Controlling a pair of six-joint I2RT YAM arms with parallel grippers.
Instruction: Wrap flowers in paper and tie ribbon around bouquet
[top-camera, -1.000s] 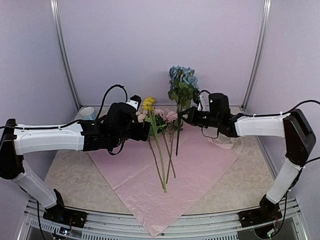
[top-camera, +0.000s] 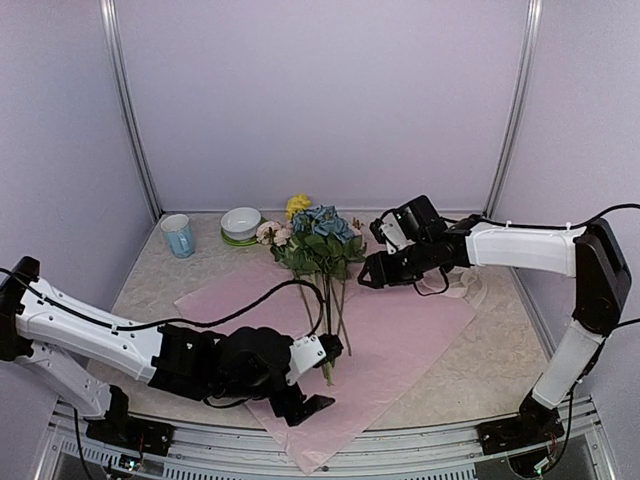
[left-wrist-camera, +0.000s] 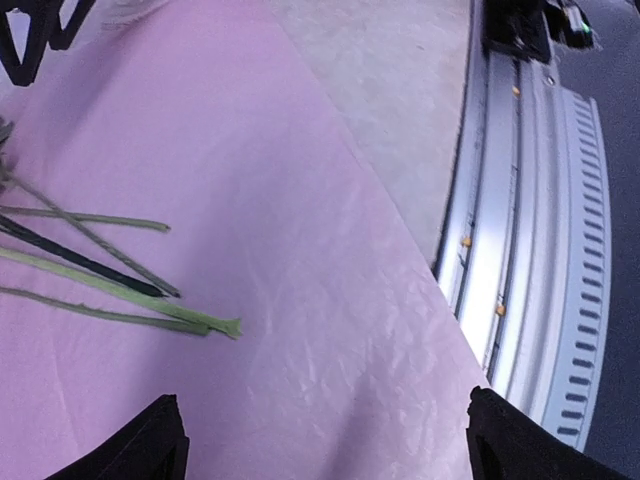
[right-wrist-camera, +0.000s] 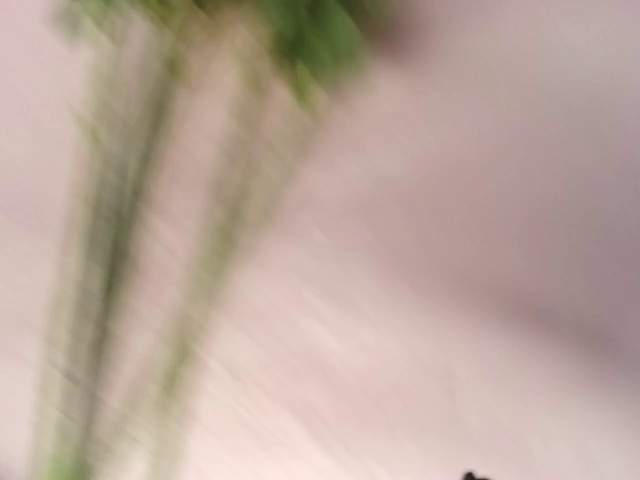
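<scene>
The bouquet of fake flowers (top-camera: 322, 230), with blue, yellow and pale pink blooms, lies on the pink wrapping sheet (top-camera: 400, 330), its stems pointing toward the front corner. In the left wrist view the loose stem ends (left-wrist-camera: 140, 292) fan out over the sheet. My left gripper (top-camera: 318, 378) is open above the lower stems, with only bare sheet showing between its fingers. My right gripper (top-camera: 368, 262) stands open just right of the blooms, holding nothing. Blurred stems (right-wrist-camera: 110, 260) and leaves (right-wrist-camera: 315, 40) fill the left of the right wrist view; no band around them can be made out.
At the back left stand a light blue mug (top-camera: 178, 236) and a white bowl (top-camera: 241, 222) on a green plate (top-camera: 238, 241). A whitish coil of ribbon or string (top-camera: 470, 285) lies by the right arm. Bare tabletop (top-camera: 440, 385) shows at the front right.
The blue flowers, held up in my right gripper a second ago, now lie with the others. That gripper has let go and moved down and toward the front. My left arm has swung forward over the stems.
</scene>
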